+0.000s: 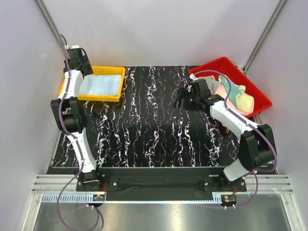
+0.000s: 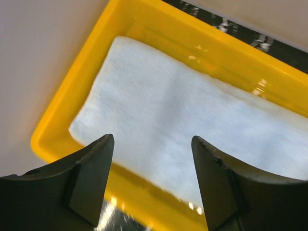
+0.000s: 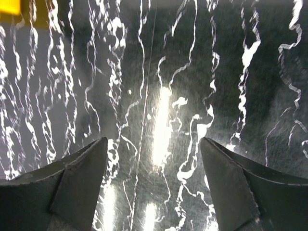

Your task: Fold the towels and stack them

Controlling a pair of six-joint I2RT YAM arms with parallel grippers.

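Observation:
A pale blue-white towel (image 1: 102,85) lies flat inside the yellow tray (image 1: 120,83) at the far left. In the left wrist view the whole towel (image 2: 159,106) rests within the tray's walls (image 2: 67,91), free of my fingers. Above the tray's left end, my left gripper (image 1: 89,74) has its fingers apart with nothing between them. More towels, grey, teal, pink and yellow (image 1: 245,102), lie heaped in the red bin (image 1: 263,98) at the far right. My right gripper (image 1: 177,103) hangs open and empty over the dark table, left of that bin.
The black table with white veining (image 1: 144,125) is bare across the middle and front. White walls stand behind and on both sides. Part of the yellow tray's corner (image 3: 10,9) shows in the right wrist view.

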